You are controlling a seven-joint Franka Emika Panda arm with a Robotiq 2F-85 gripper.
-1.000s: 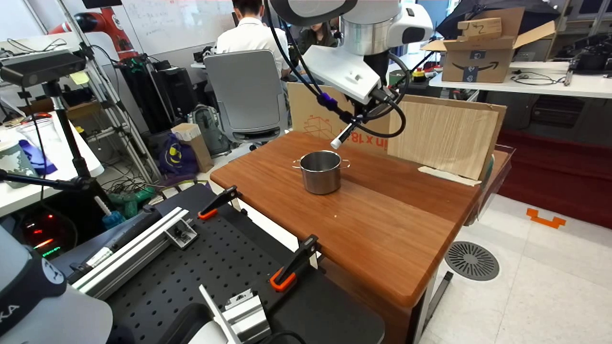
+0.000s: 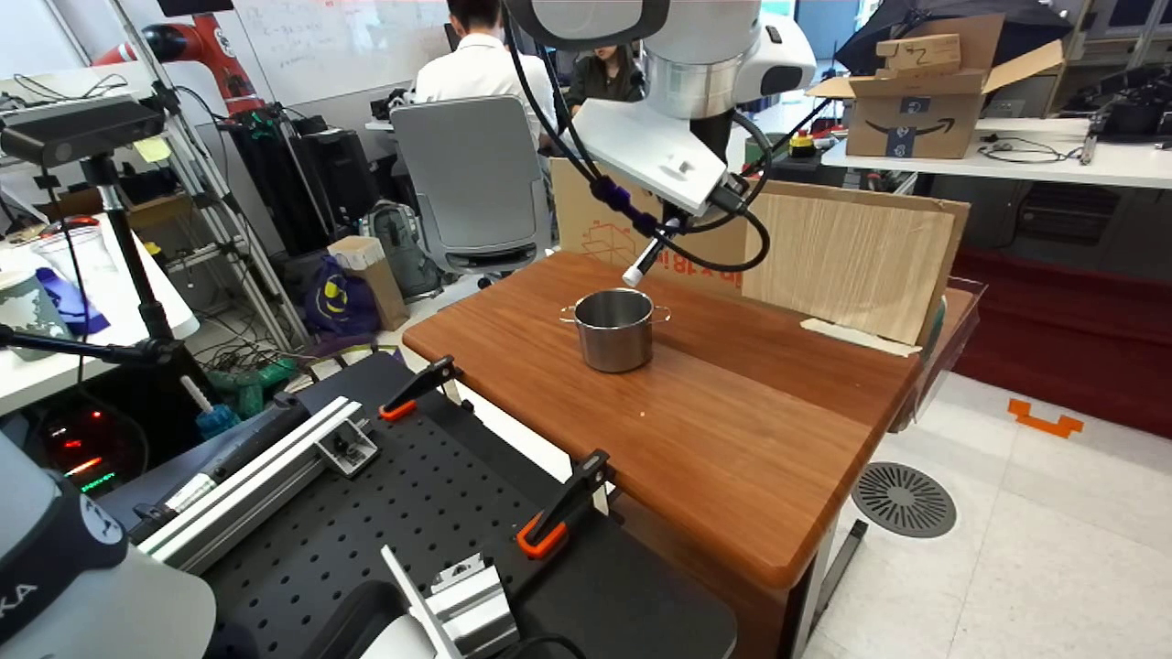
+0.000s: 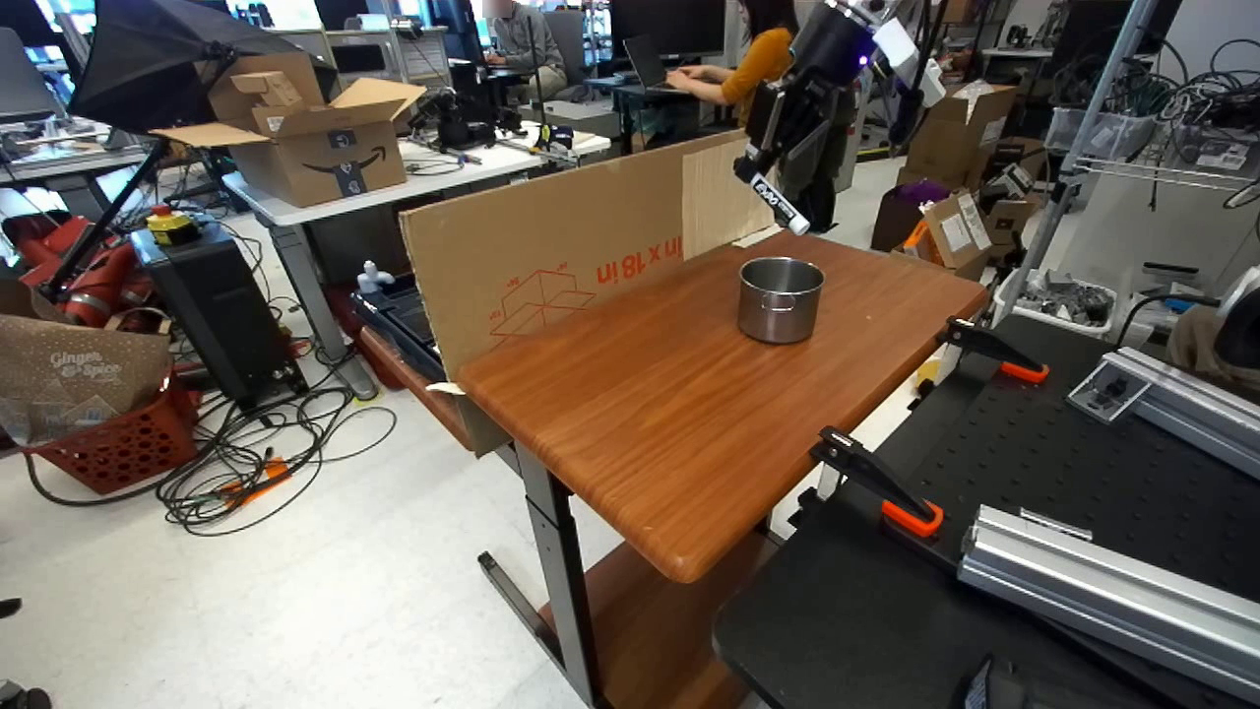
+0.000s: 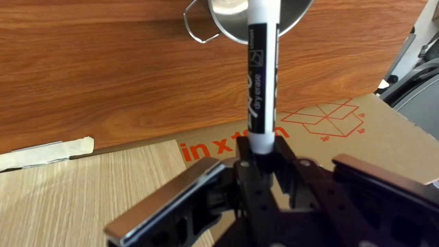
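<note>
A steel pot (image 2: 616,341) with two wire handles stands upright on the brown wooden table (image 2: 703,428); no contents show in the exterior views. My gripper is shut on one end of a white dry-erase marker (image 4: 263,78) with a black label. In exterior view 2 the marker (image 3: 781,205) slants down from the gripper (image 3: 746,169), its free end above the pot's (image 3: 780,309) far rim, apart from it. The wrist view has the marker's far end overlapping the pot (image 4: 234,20), whose upper part is cut off.
A cardboard barrier (image 3: 555,254) with a wood-look panel (image 2: 851,264) lines the table's far edge, close behind the gripper. Black clamps (image 2: 566,505) sit along the black pegboard bench's edge. The table is otherwise clear.
In exterior view 1 the arm and marker have shifted slightly left, bringing the marker's tip closer over the pot's far rim. The pot has not moved.
</note>
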